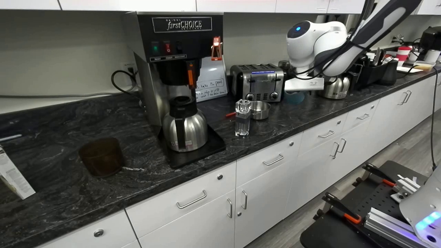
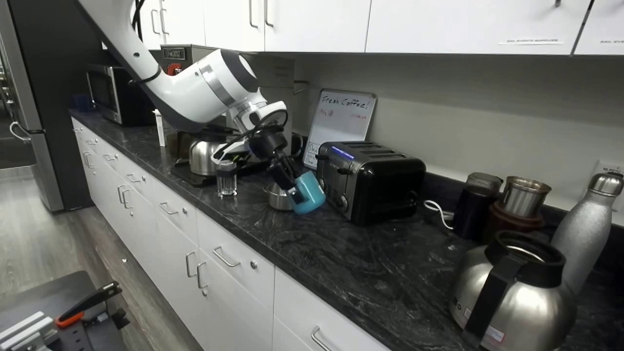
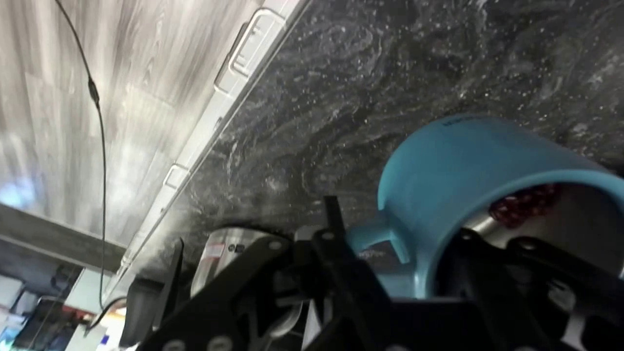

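Note:
A turquoise mug (image 2: 307, 193) is held tilted in front of the toaster in exterior view 2, with my gripper (image 2: 287, 175) shut on it at its upper side. In the wrist view the mug (image 3: 468, 158) shows its open mouth towards the gripper, and one dark finger reaches inside the rim. Dark red bits and a shiny surface show within the mug. Exterior view 1 shows only part of the mug (image 1: 294, 97) below the white hand; the fingers are hidden there. Whether the mug touches the counter is hard to tell.
A small metal bowl (image 1: 260, 110) and a clear acrylic grinder (image 1: 242, 117) stand left of the mug. The toaster (image 1: 257, 82) is behind. One steel carafe (image 1: 185, 128) sits under the coffee maker, another (image 2: 515, 292) farther right. Counter between toaster and right carafe holds a white cord and two coffee grinders.

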